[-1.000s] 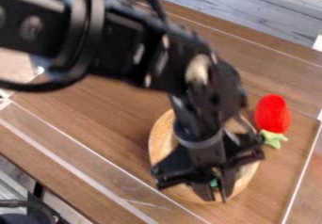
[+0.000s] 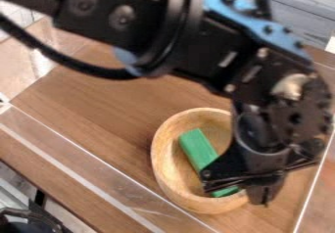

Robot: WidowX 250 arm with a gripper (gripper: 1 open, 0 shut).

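Observation:
A round wooden bowl [image 2: 171, 169] sits on the table with a green block [image 2: 199, 149] lying inside it. My black gripper [image 2: 249, 184] hangs low over the bowl's right part, close to the block's lower end. Its fingers are dark and partly overlap one another, so whether anything is between them is unclear.
The wooden table [image 2: 105, 119] is bare left of the bowl, with clear strips along its front edge. A dark arm covers the upper middle and right, hiding what stands there. A grey plank surface [image 2: 305, 22] is at the back.
The arm has moved right and now hides the red object and its light green part that showed earlier. The green block in the bowl has come into clearer view.

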